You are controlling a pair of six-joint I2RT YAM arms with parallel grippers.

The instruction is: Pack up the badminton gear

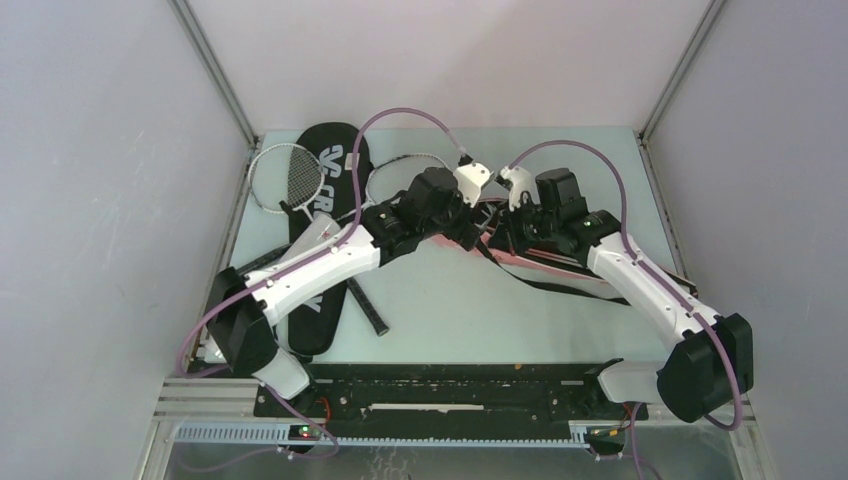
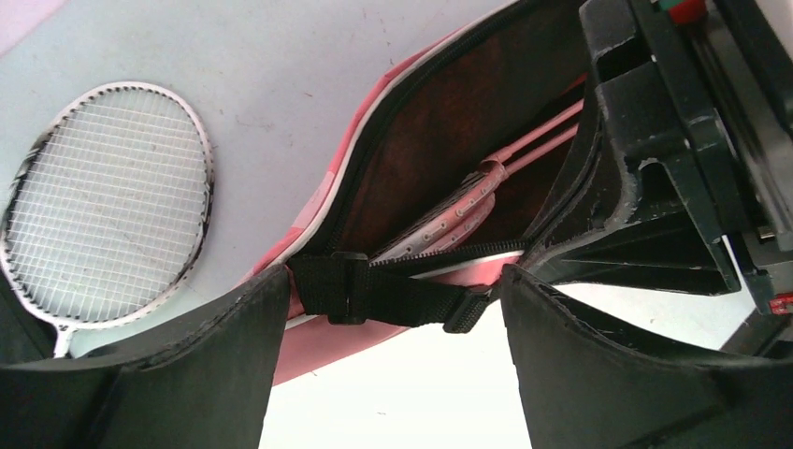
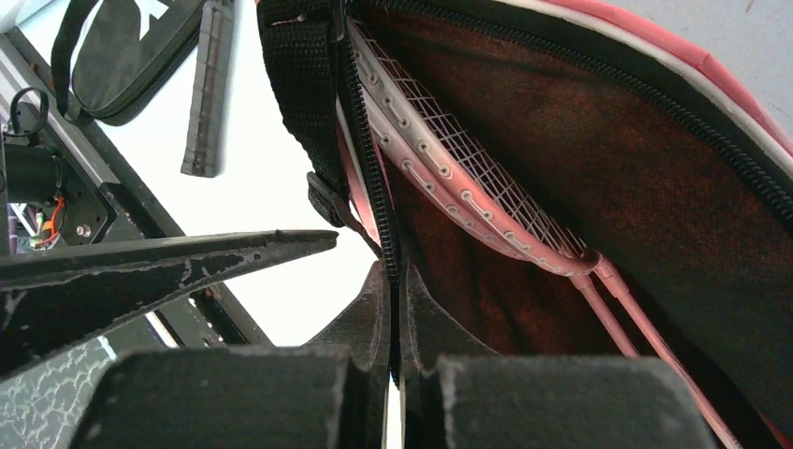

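Note:
A pink racket bag [image 2: 372,122] lies unzipped on the right of the table, its mouth spread wide. Inside it rest pink rackets [image 3: 486,210], head toward the strap end. My right gripper is shut on the bag's near zipper edge [image 3: 374,168], which runs in between its fingertips. Over the bag's left end is my left gripper, open, with the black strap and buckle [image 2: 351,288] seen between its fingers, not clasped. A white-framed racket [image 2: 112,201] lies left of the bag.
A black racket cover [image 1: 318,320] lies at the left, another racket [image 1: 287,180] overlapping it. A loose dark racket handle [image 1: 368,308] points toward the front edge. Bare table shows at the front middle. Both grippers are close together.

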